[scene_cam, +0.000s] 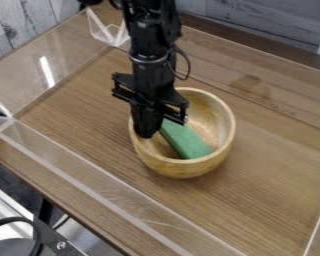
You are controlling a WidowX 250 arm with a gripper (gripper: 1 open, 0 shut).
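A wooden bowl [210,160] sits on the wooden table, with a green oblong object [190,142] lying inside it. My black gripper [147,128] is down at the bowl's left rim, in front of the green object's upper end and partly hiding it. It looks shut; whether its tips touch the bowl or the object is unclear.
The table [69,120] is clear to the left of the bowl and to its right. A black cable runs at the lower left, beyond the table's edge.
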